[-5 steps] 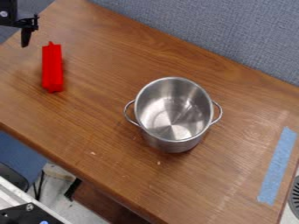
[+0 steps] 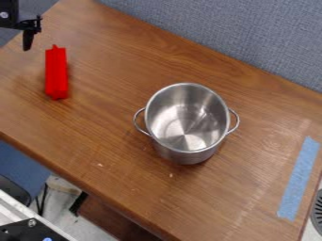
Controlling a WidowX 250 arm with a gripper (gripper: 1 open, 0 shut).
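Note:
My black gripper (image 2: 28, 38) is at the upper left edge of the camera view, over the wooden table, with its fingers pointing down and nothing visible between them; it appears open, seen side-on. Just below and to the right of it lies a long red object (image 2: 56, 72), apart from the fingers. A steel pot (image 2: 186, 136) with two side handles stands upright and empty right of the table's middle.
A strip of blue tape (image 2: 298, 177) runs along the right of the wooden table. A grey padded surface borders the back. The area between the red object and the pot is clear. Cables show at the lower left.

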